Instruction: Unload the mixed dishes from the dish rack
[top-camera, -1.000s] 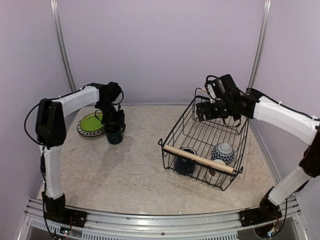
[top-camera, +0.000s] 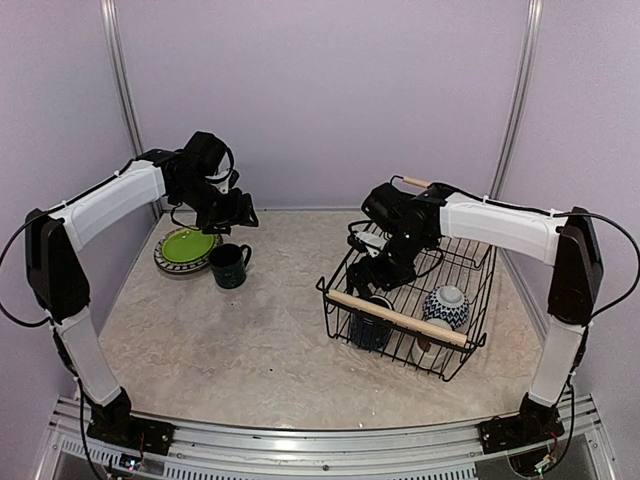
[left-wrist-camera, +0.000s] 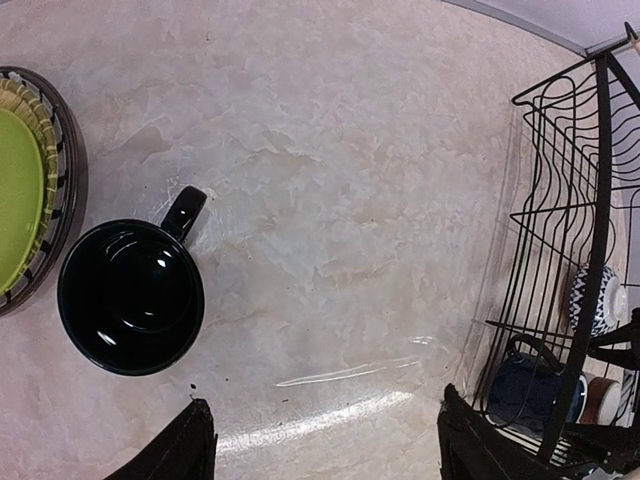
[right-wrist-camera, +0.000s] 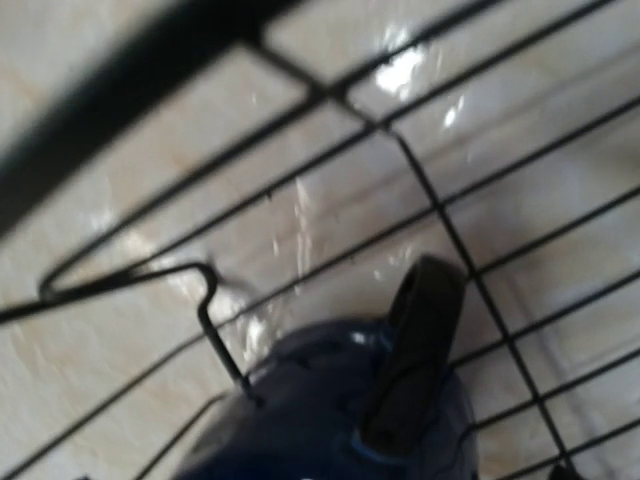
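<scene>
A dark mug (top-camera: 229, 268) (left-wrist-camera: 131, 298) stands on the table beside the stacked green and patterned plates (top-camera: 187, 243) (left-wrist-camera: 18, 190). My left gripper (top-camera: 226, 215) is open above that mug, holding nothing. My right gripper (top-camera: 375, 280) is open, low over the near-left of the dish rack, above a dark blue mug (top-camera: 371, 330) (right-wrist-camera: 320, 420) with its handle upward. In the right wrist view its fingers are mostly out of frame. A patterned bowl (top-camera: 446, 306) and a partly hidden white and brown cup (top-camera: 426, 352) also sit in the rack.
The wire rack (top-camera: 470, 330) occupies the right side, with a wooden bar (top-camera: 396, 316) along its near edge. The table's middle and front left are clear. Walls stand at back and sides.
My left gripper has risen from the mug on the table, leaving it standing there. My right gripper has moved down and left toward the blue mug in the rack.
</scene>
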